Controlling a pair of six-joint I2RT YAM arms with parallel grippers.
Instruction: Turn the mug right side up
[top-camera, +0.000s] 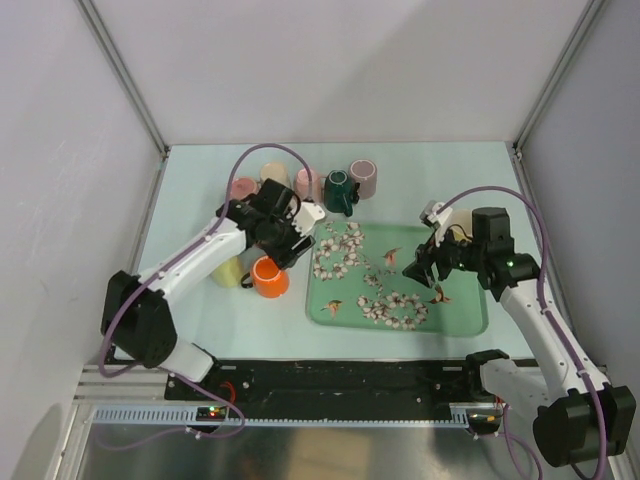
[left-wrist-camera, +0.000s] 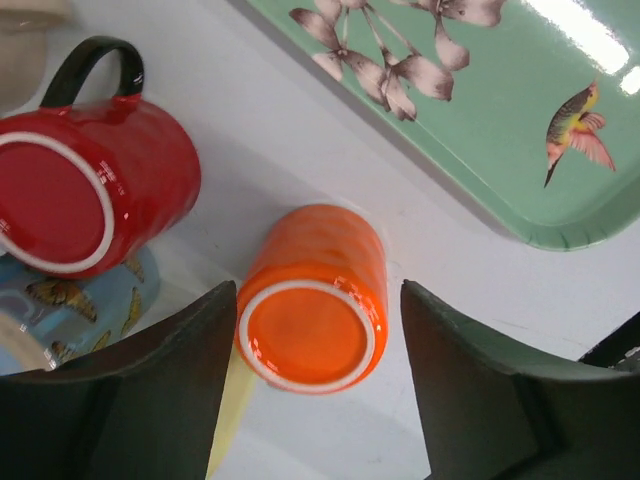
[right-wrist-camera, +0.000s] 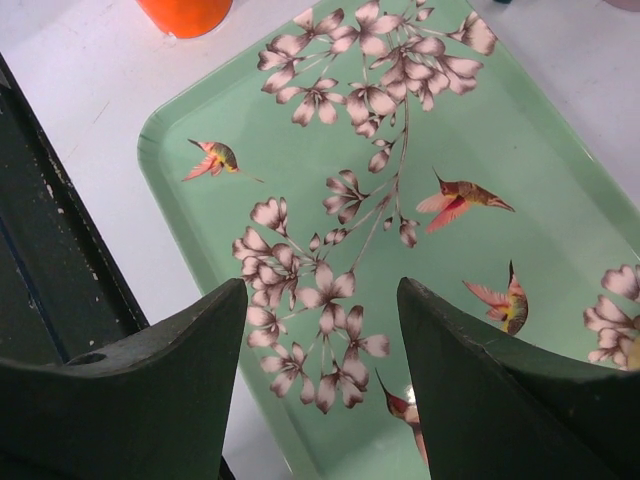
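An orange mug (top-camera: 270, 276) lies on the white table left of the green tray. In the left wrist view its base (left-wrist-camera: 305, 335) faces the camera, between and just beyond the open fingertips of my left gripper, with nothing held. From above, that gripper (top-camera: 291, 238) is over the table above the orange mug. My right gripper hangs open and empty over the green tray (right-wrist-camera: 470, 140); the top edge of its view shows part of the orange mug (right-wrist-camera: 185, 12).
A red mug (left-wrist-camera: 120, 190) and a blue patterned mug (left-wrist-camera: 110, 310) lie beside the orange one. Several pink, cream and dark green mugs (top-camera: 338, 190) stand or lie along the back. The table's front strip below the tray is clear.
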